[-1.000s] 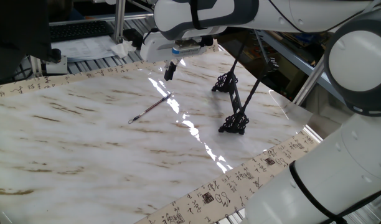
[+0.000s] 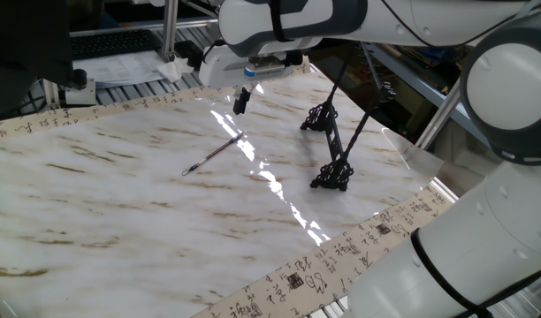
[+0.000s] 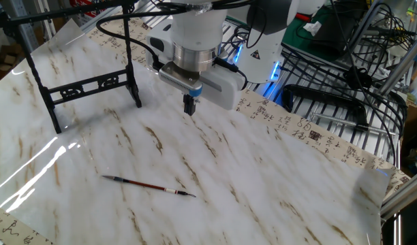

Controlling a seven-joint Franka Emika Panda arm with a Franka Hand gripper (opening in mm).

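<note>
A slim brush (image 3: 148,186) with a reddish-brown handle and a hanging loop at one end lies flat on the marbled sheet. In exterior view 1 the same brush (image 2: 215,156) slants across the tabletop, left of a bright glare streak. My gripper (image 3: 189,105) hangs above the sheet, apart from the brush and towards the robot base. Its dark fingers look pressed together as one narrow block, with nothing seen between them. In exterior view 1 the gripper (image 2: 241,101) points down beyond the brush. A black rack (image 3: 93,87) with carved feet stands upright, empty where visible.
The marbled sheet (image 3: 263,184) is mostly bare around the brush, bordered by a strip with calligraphy (image 2: 297,278). The rack stands close to my hand's side. A black tray (image 3: 324,105) and cables lie outside the sheet. A keyboard (image 2: 116,42) sits beyond the far edge.
</note>
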